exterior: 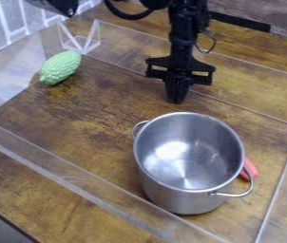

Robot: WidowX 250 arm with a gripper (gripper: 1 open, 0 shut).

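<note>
The black gripper [178, 89] reaches down from the top centre to the wooden floor of a clear-walled tray, behind a large steel pot [188, 159]. Its fingertips are close together, with nothing visible between them. A green bumpy vegetable [60, 67] lies at the left, apart from the gripper. A red object [249, 169] lies partly hidden behind the pot's right side.
Clear walls border the wooden work area [57, 123] on its sides. The floor left of the pot and between gripper and vegetable is bare. A white wire-like item stands at the top left.
</note>
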